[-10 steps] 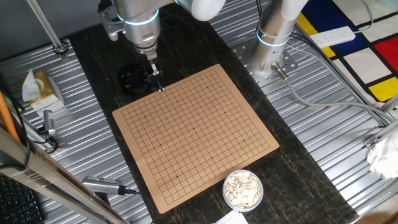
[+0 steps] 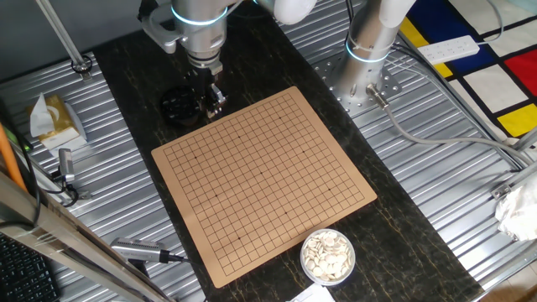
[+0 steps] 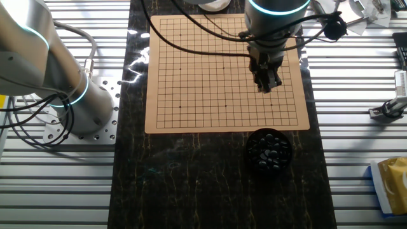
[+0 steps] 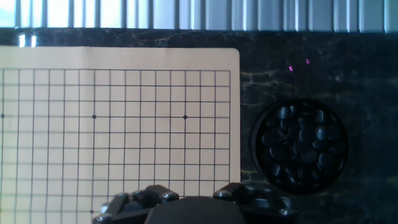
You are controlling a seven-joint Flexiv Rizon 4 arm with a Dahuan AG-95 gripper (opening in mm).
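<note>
My gripper (image 2: 215, 109) hangs near the board's back left edge, beside the bowl of black stones (image 2: 180, 105). In exterior view 2 the gripper (image 3: 269, 88) appears in front of the tan grid board (image 3: 210, 129). Its fingers (image 4: 152, 194) stand apart at the bottom of the wrist view, and nothing shows between them; the lower parts are cut off. No stones lie on the visible board (image 4: 56, 59). To its right in the wrist view is the round black bowl (image 4: 255, 149), full of glossy black stones (image 4: 308, 137).
A clear tub of white stones (image 2: 328, 257) stands by the board's front edge. The arm's base (image 2: 361, 80) is fixed on the right. A tissue box (image 2: 59, 122) lies off to the left on the slatted metal table (image 2: 101, 184). Dark surface beyond the bowl is bare.
Over the last second the arm has shifted slightly back and to the right in exterior view 1. The gripper has turned a little. Board and bowls have stayed put.
</note>
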